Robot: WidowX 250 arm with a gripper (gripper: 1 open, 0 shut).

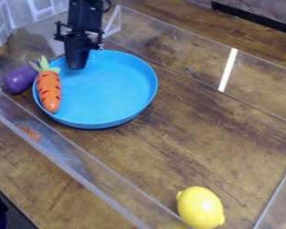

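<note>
My black gripper [76, 55] hangs over the back-left rim of a blue round plate [110, 97], its fingertips shut, with nothing seen between them. An orange toy carrot [49, 89] with a pale green top lies along the plate's left side, just below and left of the fingertips. A purple eggplant [19, 79] rests outside the plate to the left.
A yellow lemon [200, 207] sits at the front right on the wooden table [211, 134]. Clear plastic panels border the area at left, front and back. The table right of the plate is clear.
</note>
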